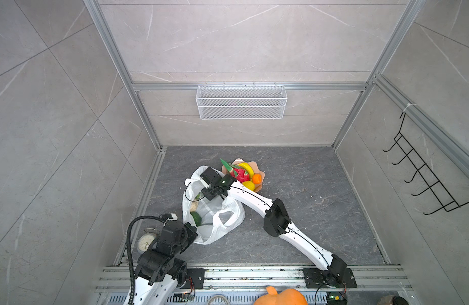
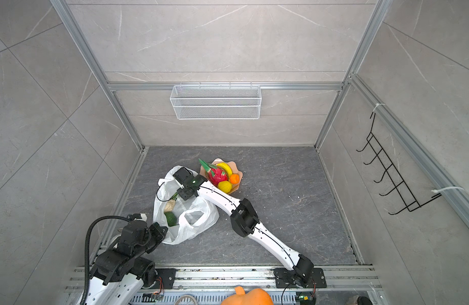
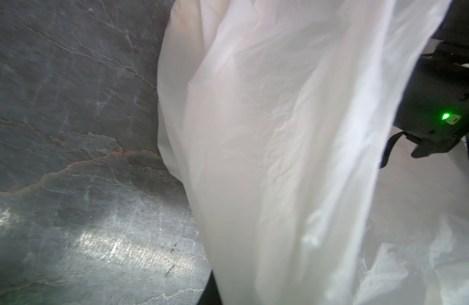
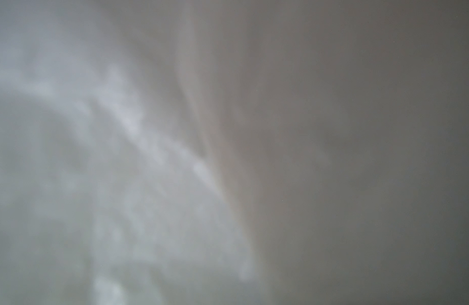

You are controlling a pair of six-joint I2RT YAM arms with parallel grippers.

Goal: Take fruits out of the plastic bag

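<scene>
The white plastic bag (image 1: 225, 216) lies with its mouth open on the left of the grey table. A dark green fruit (image 1: 195, 218) and a pale tan item (image 1: 193, 206) show inside it, with a bit of green beside my right gripper (image 2: 181, 197). That gripper reaches down into the bag; its fingertips are hidden, and blurred white plastic (image 4: 143, 203) fills the right wrist view. At the bag's near left edge, my left gripper (image 1: 192, 234) is shut on the plastic, which spreads across the left wrist view beside one dark finger (image 3: 211, 293).
Behind the bag, a scalloped bowl (image 1: 262, 178) holds a red dragon fruit (image 1: 240, 174), a banana (image 1: 246, 168), an orange fruit (image 1: 256, 178) and a yellow fruit (image 1: 248, 185). My right arm crosses the table in front of it. The table's right side is clear.
</scene>
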